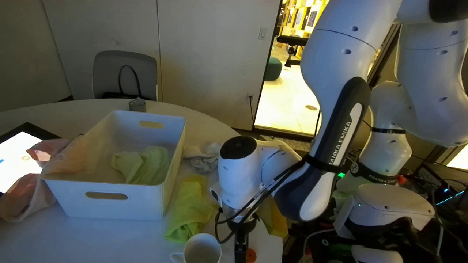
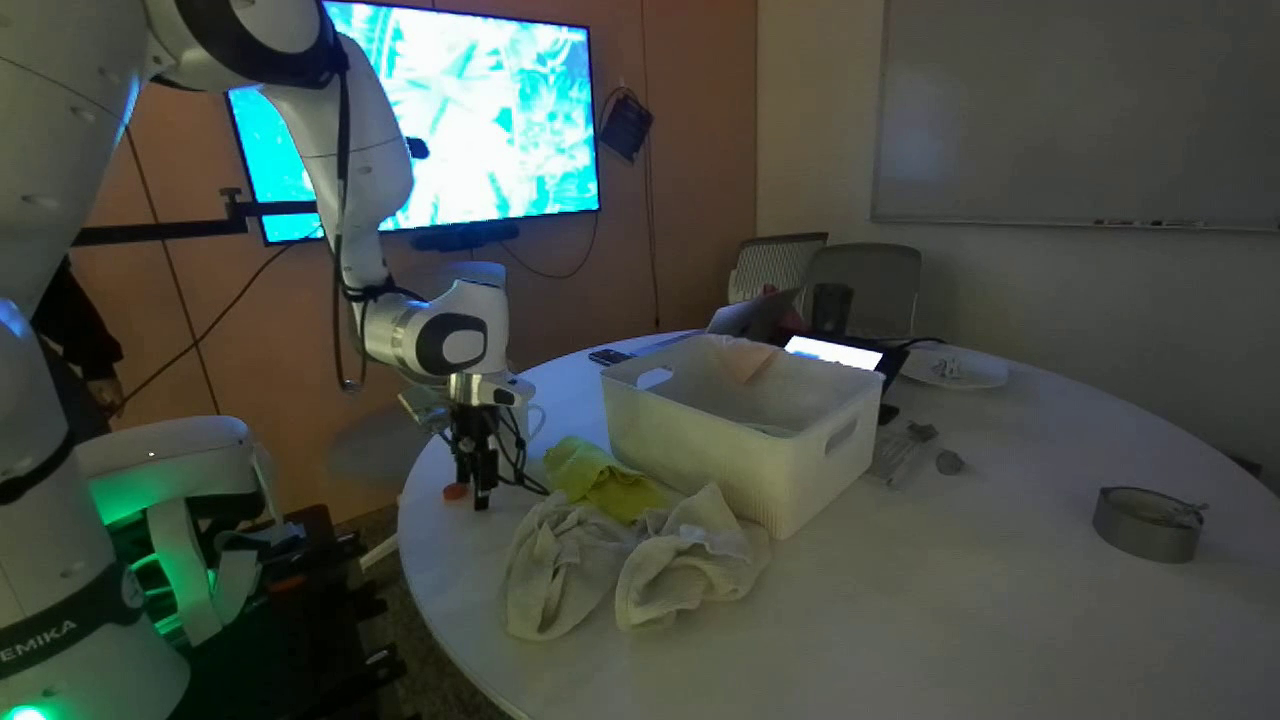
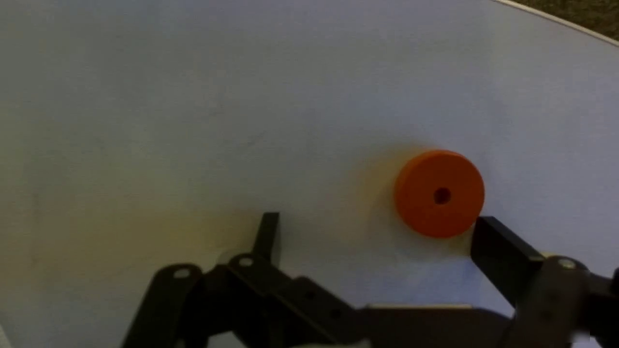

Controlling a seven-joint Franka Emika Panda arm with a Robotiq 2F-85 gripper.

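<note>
An orange disc with a small central hole lies flat on the white table, close to the right finger in the wrist view. My gripper is open and low over the table, with bare tabletop between its fingers; the disc sits ahead of the gap, toward its right side. Exterior view 1 shows only a part of the disc beside the gripper, whose tips run to the bottom edge. From the other side, the gripper stands pointing down with the disc next to it.
A white mug stands close to the gripper. Beyond it lie a yellow-green cloth and a white basket with cloth inside. Pale cloths lie in front of the basket. The table's edge is near the disc.
</note>
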